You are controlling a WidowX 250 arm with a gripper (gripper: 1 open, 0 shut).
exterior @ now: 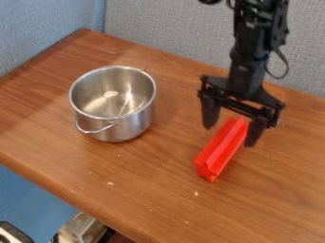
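Note:
My black gripper (231,121) hangs open over the upper end of a red elongated block (219,154) lying on the wooden table, one finger to each side of it or just above it; whether they touch it I cannot tell. A steel pot (112,101) with a wire handle stands to the left, apart from the gripper.
The wooden table (146,195) is clear around the block and pot. Grey padded walls (165,33) rise behind it and at the left. Some metal hardware (79,231) sits at the lower left edge.

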